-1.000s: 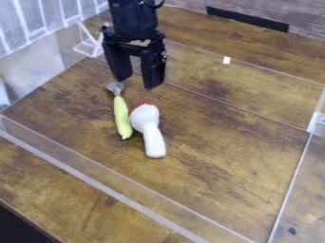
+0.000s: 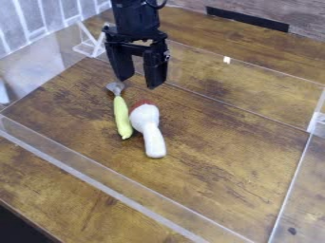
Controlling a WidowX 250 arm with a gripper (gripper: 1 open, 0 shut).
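Observation:
My black gripper (image 2: pixel 137 66) hangs at the top centre of the camera view, its two fingers apart and open above the wooden surface. Below it, slightly left, lies a pale yellow-green elongated object (image 2: pixel 122 118) with a small grey piece (image 2: pixel 114 87) near its upper end. To the right of that lies a white object (image 2: pixel 146 121) with a rounded head, some red at its top and a narrower lower part pointing toward the viewer.
Clear plastic walls (image 2: pixel 305 171) border the wooden area (image 2: pixel 216 180). A small white mark (image 2: pixel 227 60) is at the upper right. The surface right of and below the objects is clear.
The gripper has shifted very slightly over the last second; the objects on the surface have not visibly moved.

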